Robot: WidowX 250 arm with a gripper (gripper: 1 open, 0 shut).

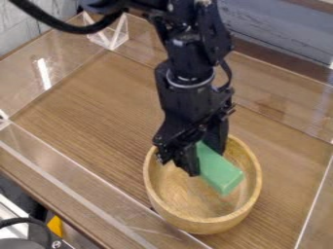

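My black gripper (190,141) is over a round wooden bowl (176,206) at the lower middle of the view, shut on a green block (220,173). The block is tilted and held above the bowl's floor, within or just over the rim. The fingertips partly hide its upper end.
The wooden tray floor (72,117) is clear to the left and behind the bowl. Clear walls run along its edges. A small yellow object and a black cable lie outside at the lower left.
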